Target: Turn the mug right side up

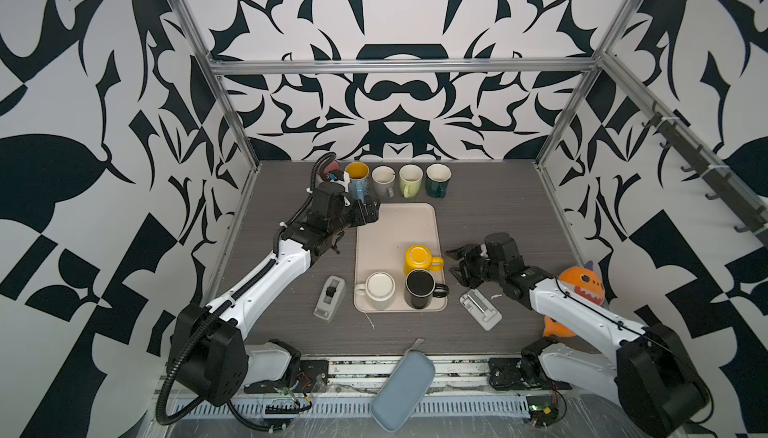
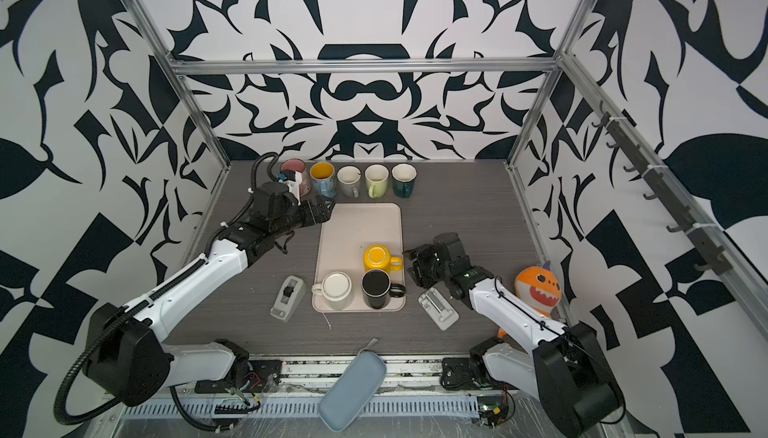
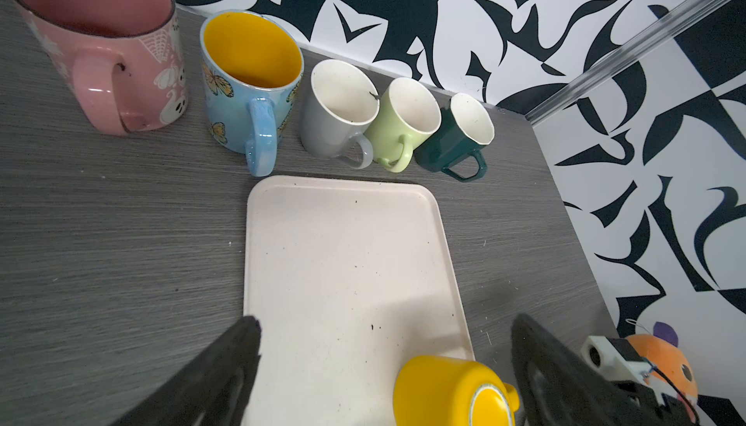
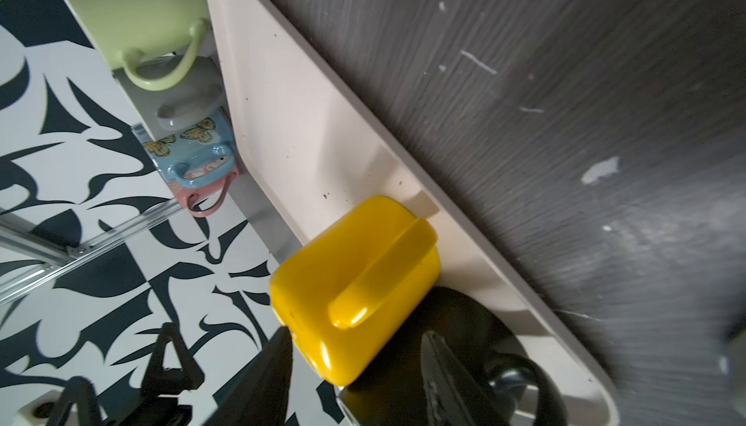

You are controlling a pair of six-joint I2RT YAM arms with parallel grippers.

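On the cream tray [image 1: 396, 230] the yellow mug [image 1: 420, 259] [image 4: 349, 278] stands upside down, handle to the right; a white mug [image 1: 374, 290], also inverted, sits at the front left, and a black mug [image 1: 420, 286] stands front right. My right gripper [image 1: 453, 266] hovers just right of the yellow mug, fingers apart with nothing held; in the right wrist view the yellow mug is just ahead of the fingertips. My left gripper [image 1: 366, 212] is open and empty above the tray's back left.
A row of upright mugs [image 3: 248, 123] stands behind the tray. Small grey devices [image 1: 328, 299] [image 1: 480, 308] lie either side at the front. An orange plush toy [image 2: 536, 286] is at the far right. The table right of the tray's back is clear.
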